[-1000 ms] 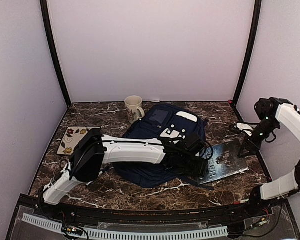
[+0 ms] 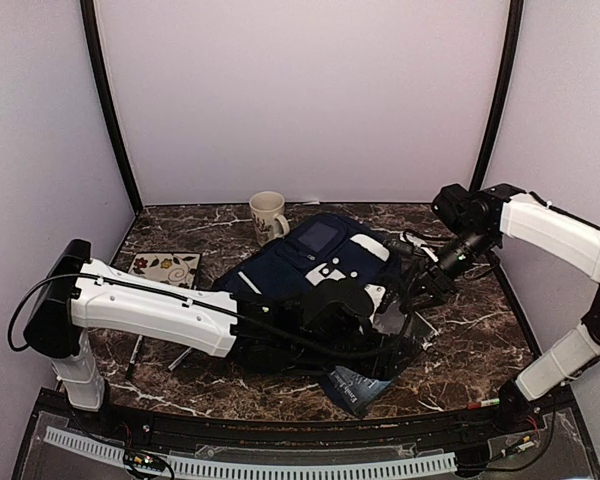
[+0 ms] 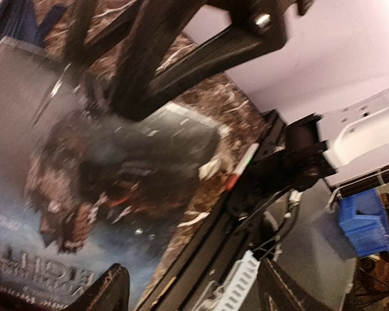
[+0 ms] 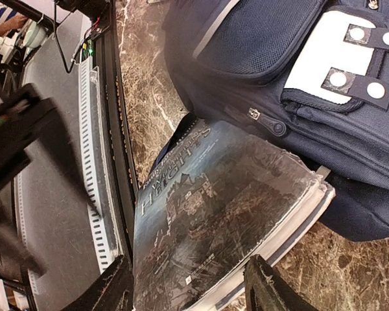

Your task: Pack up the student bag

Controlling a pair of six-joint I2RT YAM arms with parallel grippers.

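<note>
A dark-covered book, Wuthering Heights (image 4: 207, 207), is tilted beside the navy backpack (image 4: 240, 97), its printed end near the table's front edge. My right gripper (image 2: 425, 285) is shut on the book; in the right wrist view the book runs between its fingers. The left gripper (image 2: 398, 348) is at the book's front side, its fingers (image 3: 110, 288) apart and nothing clearly gripped. Much of the book (image 2: 360, 388) and the bag's lower half are hidden by the left arm in the top view.
A floral mug (image 2: 268, 217) stands behind the bag. At the left lie a flower-patterned square (image 2: 165, 268) and pen-like items (image 2: 135, 357). Another marker (image 2: 483, 404) lies at the front edge. The right rear of the table is clear.
The book has moved left and turned from lying flat to tilted, along with my right gripper. My left arm has shifted left, and its gripper now stands apart from the book's end.
</note>
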